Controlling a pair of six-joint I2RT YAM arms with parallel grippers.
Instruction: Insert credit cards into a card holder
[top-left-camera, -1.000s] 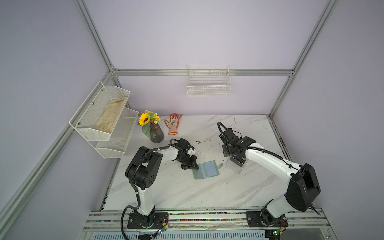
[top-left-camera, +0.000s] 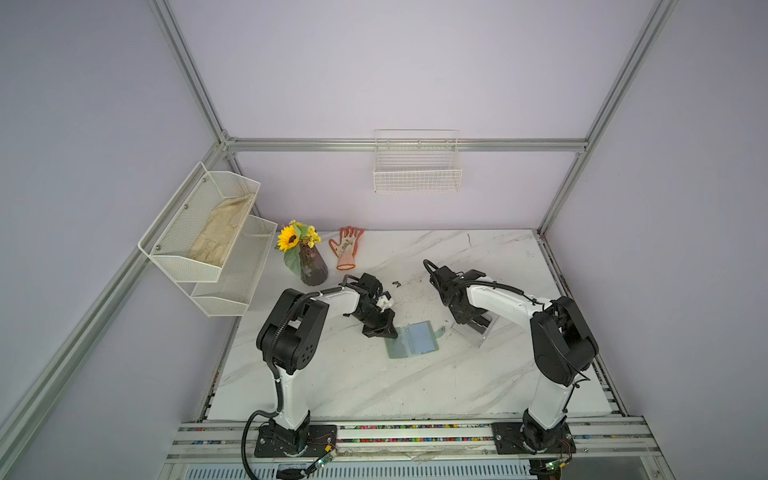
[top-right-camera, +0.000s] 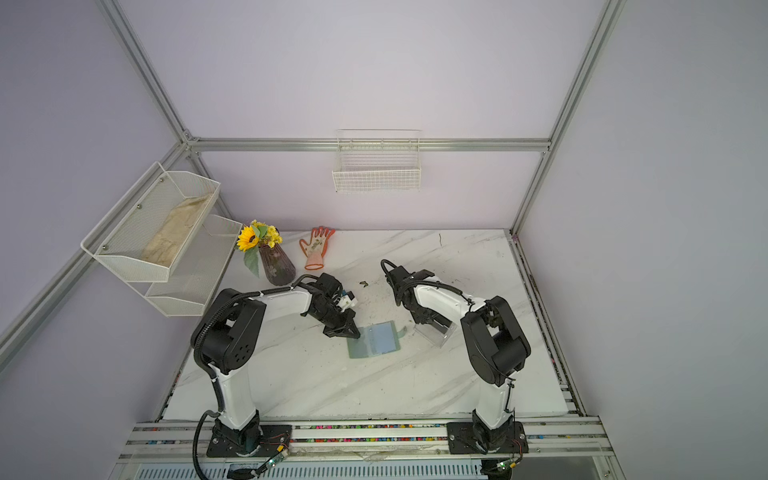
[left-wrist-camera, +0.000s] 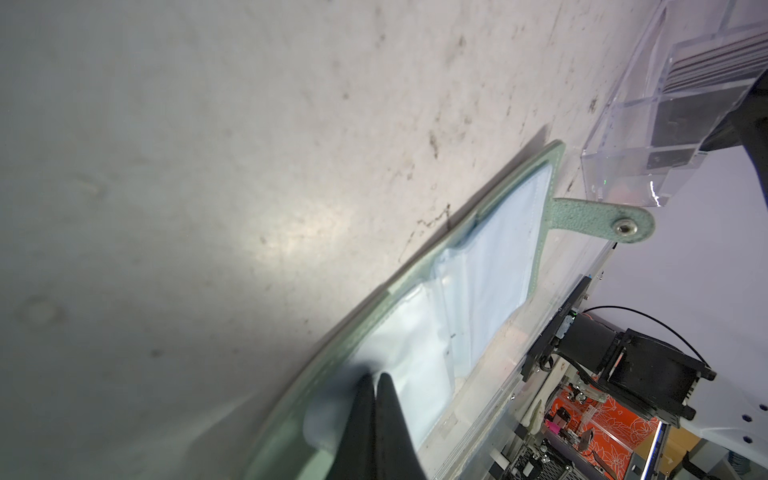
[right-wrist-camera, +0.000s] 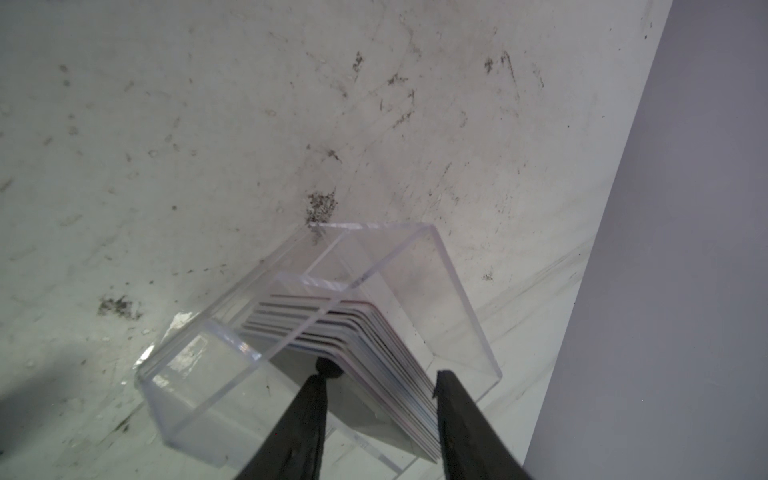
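A mint card holder (top-left-camera: 420, 337) lies unfolded on the table, its snap strap (left-wrist-camera: 600, 216) pointing right. My left gripper is shut, its tips on or just over the holder's left pocket (left-wrist-camera: 400, 344), with nothing seen between them. To the right of the holder, a clear acrylic box (right-wrist-camera: 448, 304) holds a stack of cards (right-wrist-camera: 352, 328), slanted inside. My right gripper stands open over the box, one finger either side of part of the stack; whether it touches the cards I cannot tell.
A vase of sunflowers (top-left-camera: 312, 264) and an orange-trimmed glove (top-left-camera: 345, 248) sit at the back left. Wire baskets (top-left-camera: 416, 180) hang on the back and left walls. The back right and front middle of the table (top-left-camera: 416, 392) are clear.
My right arm has moved left and lower, bringing its gripper down over the card box. The left arm has shifted only slightly, its gripper staying at the holder.
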